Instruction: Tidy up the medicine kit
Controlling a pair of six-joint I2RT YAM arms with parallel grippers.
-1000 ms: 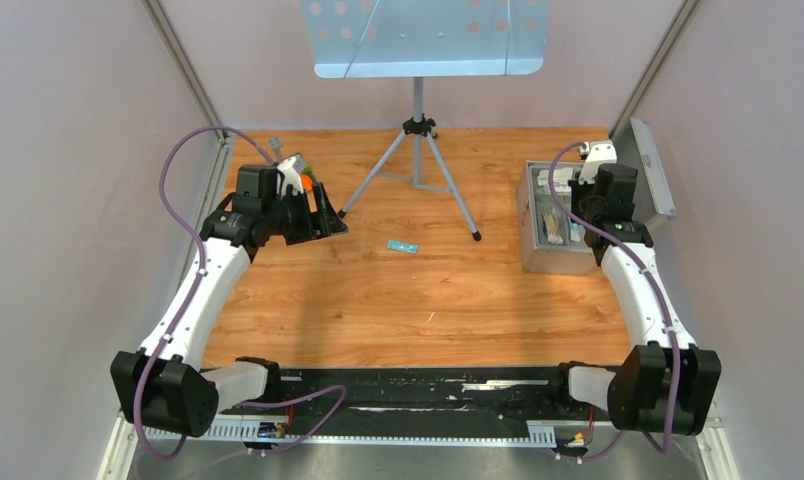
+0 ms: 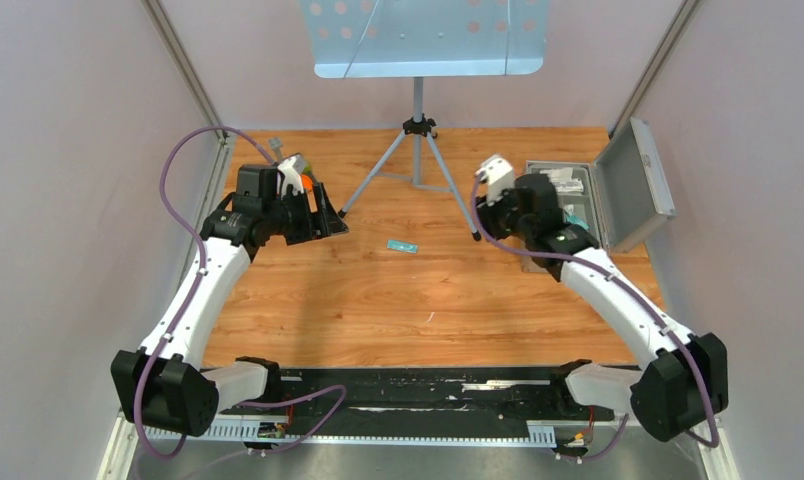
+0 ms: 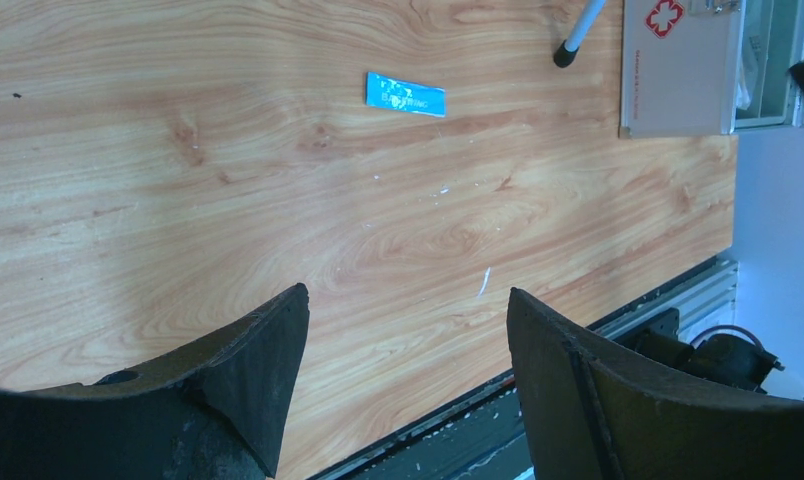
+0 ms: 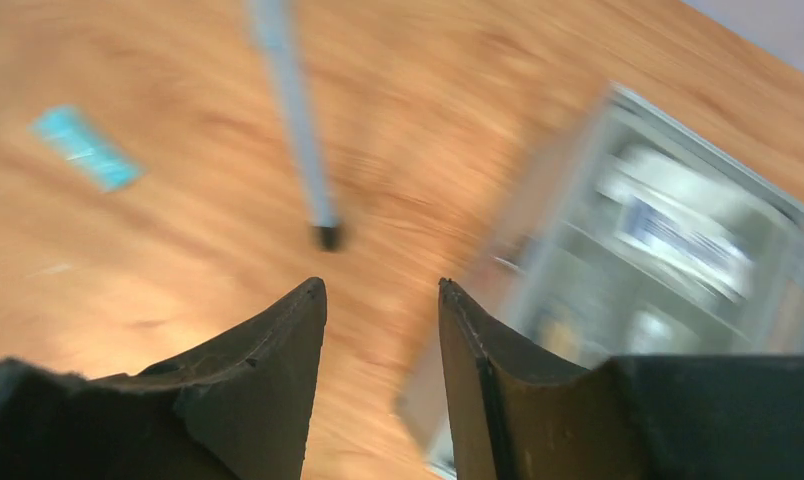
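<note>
A flat blue packet (image 2: 402, 246) lies alone near the middle of the wooden table; the left wrist view shows the packet (image 3: 405, 95) with pale lettering. On the right stands the grey medicine kit (image 2: 534, 264), its lid (image 2: 635, 185) raised. Inside the kit are a white pack (image 4: 678, 225) and other items, blurred in the right wrist view. My right gripper, open and empty, is over the table just left of the kit, by the stand's right foot, and its arm hides part of the kit from above. My left gripper hangs open over the table's left side, left of the packet, nothing between its fingers.
A tripod stand (image 2: 417, 150) rises at the back, one foot (image 2: 476, 236) between the packet and the kit. An orange item (image 2: 307, 183) shows partly behind the left arm. The table's front middle is clear.
My right arm has swung left from above the kit's right side to its left side, towards the stand's right leg. The left arm, packet and kit have stayed put.
</note>
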